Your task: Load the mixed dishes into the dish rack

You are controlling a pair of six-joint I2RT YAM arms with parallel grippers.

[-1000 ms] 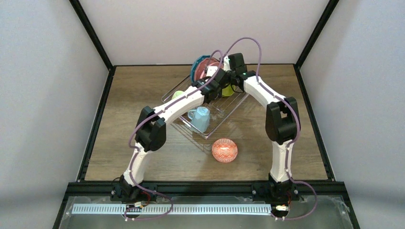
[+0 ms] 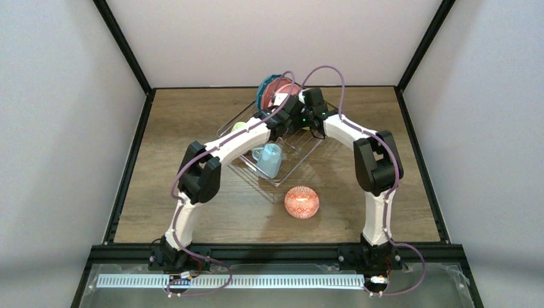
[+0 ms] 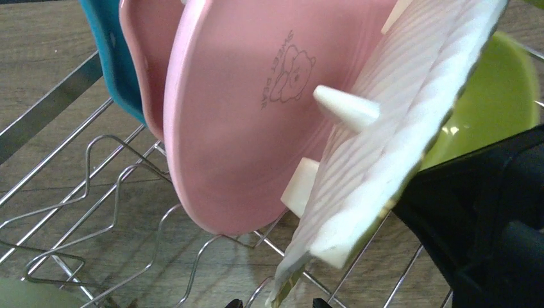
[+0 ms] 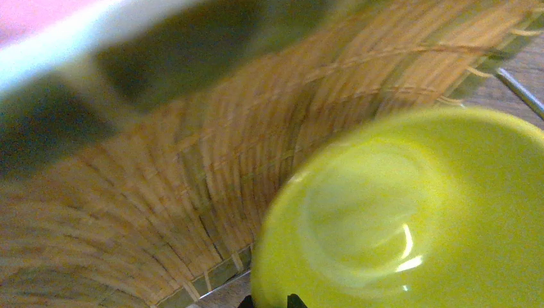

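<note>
Against the rack's wires stands a ribbed dish, its white face (image 3: pixel 398 128) toward my left wrist camera and its woven, straw-coloured back (image 4: pixel 212 173) toward the right one. My left gripper has its fingertips apart around the dish's lower edge, with a gap showing. A lime green bowl (image 4: pixel 398 212) lies on its side behind that dish. The tips of my right gripper are spread at the bowl's rim; contact is unclear. Pink dishes (image 3: pixel 250 122) and a blue plate (image 3: pixel 115 58) stand upright in the wire rack (image 2: pixel 292 170).
A light blue mug (image 2: pixel 269 160) occupies the rack's front, and a pale green cup (image 2: pixel 238 126) its left side. An orange patterned bowl (image 2: pixel 301 202) sits on the table in front. Both hands are crowded together; the table's sides are clear.
My right gripper has come down and forward over the lime green bowl, which is now mostly covered from above. The left arm has shifted only slightly.
</note>
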